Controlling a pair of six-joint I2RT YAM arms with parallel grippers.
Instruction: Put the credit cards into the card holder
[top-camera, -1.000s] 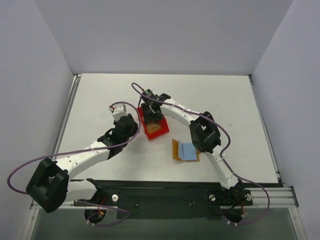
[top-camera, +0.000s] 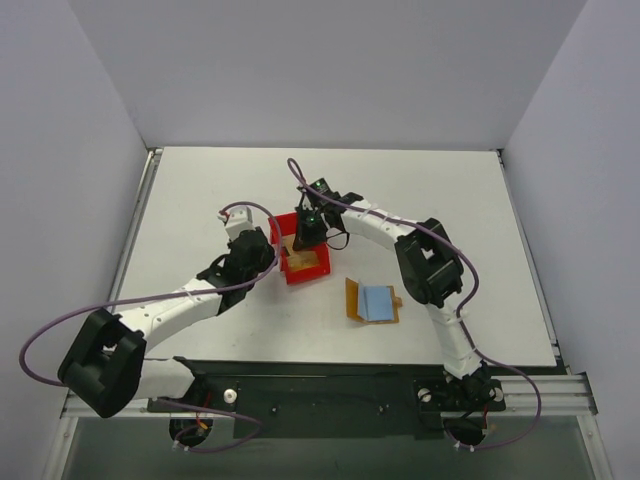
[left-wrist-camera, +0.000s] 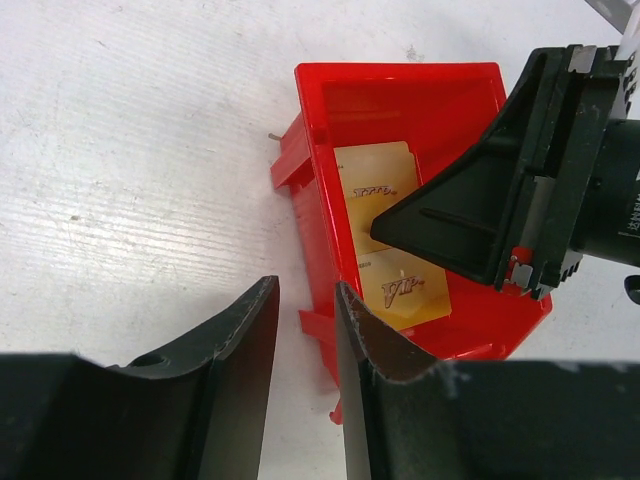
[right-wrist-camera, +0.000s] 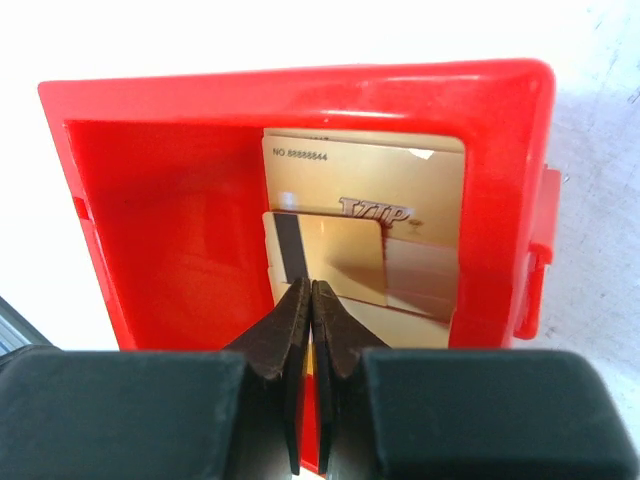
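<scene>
Gold VIP cards (right-wrist-camera: 365, 180) lie in the red box (top-camera: 306, 276), against one side of it. A smaller gold card with a dark stripe (right-wrist-camera: 345, 250) rests on top of them. My right gripper is over the box, its fingertips together and nothing between them. In the left wrist view, the right gripper's dark body covers part of the box. My left gripper stands just outside the box's left wall, fingers a little apart with an empty gap. The card holder (top-camera: 374, 303), tan with a light blue inside, stands spread open at the front right.
The white table (top-camera: 460, 180) is clear at the back and far right. A cable (top-camera: 130, 300) loops along the left arm. The open table between the box and the card holder is narrow.
My right gripper closed its fingers in the red box but caught none of the gold cards. The red box has turned to sit straighter and has shifted slightly left. My right gripper has moved a little to the right over it. The card holder has stayed put.
</scene>
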